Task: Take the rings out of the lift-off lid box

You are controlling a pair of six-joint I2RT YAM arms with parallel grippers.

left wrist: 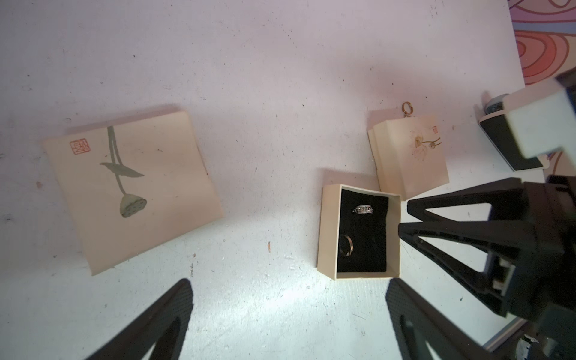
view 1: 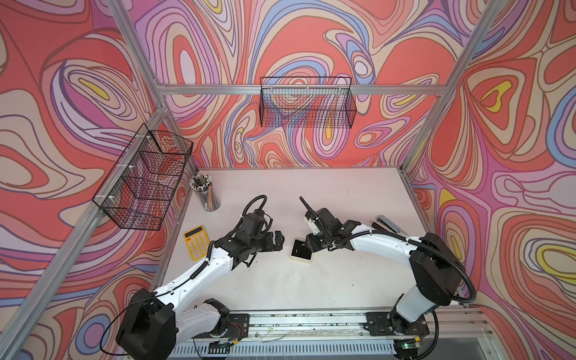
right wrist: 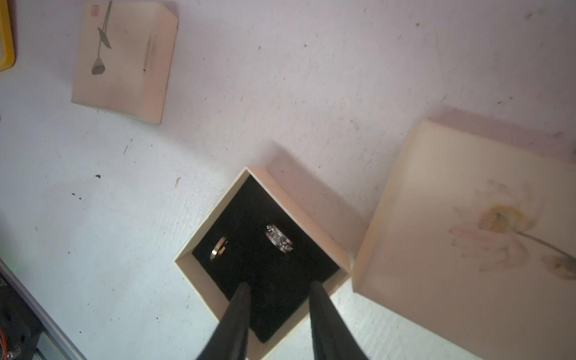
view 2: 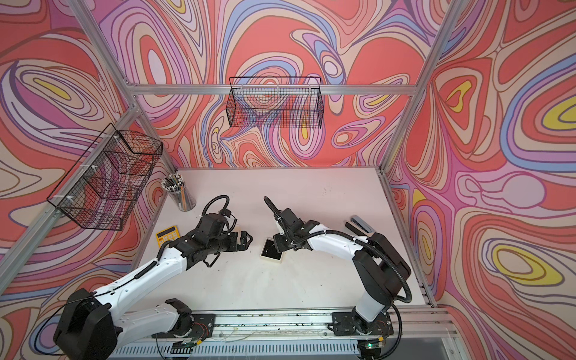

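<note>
An open cream box [left wrist: 327,231] lined with black foam holds a silver ring [right wrist: 279,238] and a gold ring [right wrist: 219,247], seen in both wrist views. My right gripper hangs just over the box's near corner, its fingers apart with nothing between them. My left gripper stands open to the left, also empty, above the table between the open box and a closed printed box piece [left wrist: 129,195].
A second lotus-printed box [right wrist: 462,240] sits beside the open box. A calculator [view 1: 196,242] and a cup of sticks [view 1: 210,198] are at the left; dark objects [view 2: 361,224] lie at the right. The back table is clear.
</note>
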